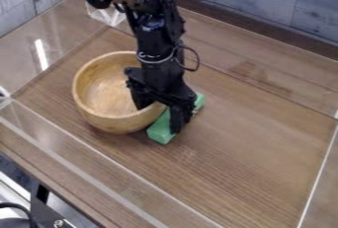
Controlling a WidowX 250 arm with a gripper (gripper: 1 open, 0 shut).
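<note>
My black gripper (161, 102) hangs from the top centre, its fingers low over a green object (168, 128) on the wooden table, just right of a tan round bowl (95, 86). The fingers overlap the green object, so I cannot tell whether they hold it or only rest at it.
The bare table (259, 153) extends to the right and front. Blue-grey boards (264, 10) border the back. A small white item (103, 13) lies at the back left, and cables show at the lower left edge.
</note>
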